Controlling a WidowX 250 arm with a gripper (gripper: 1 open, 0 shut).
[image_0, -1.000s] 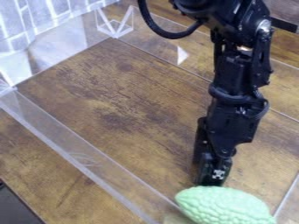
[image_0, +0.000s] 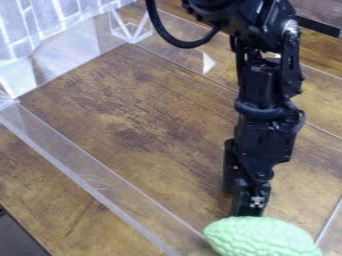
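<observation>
A black robot arm reaches down from the top right, its gripper (image_0: 247, 200) low over the wooden board near the front right. Just in front of the fingertips lies a pale green, bumpy oblong object (image_0: 263, 238), partly cut off by the bottom edge of the view. The fingertips are dark and seen from behind and the side, so I cannot tell whether they are open or shut.
A clear plastic rim (image_0: 87, 180) borders the wooden board (image_0: 120, 110). A pale gridded cloth or sheet (image_0: 40, 30) lies at the back left. The left and middle of the board are bare.
The arm has shifted very slightly, with the gripper edging a little toward the bottom of the view. The green object looks almost unmoved.
</observation>
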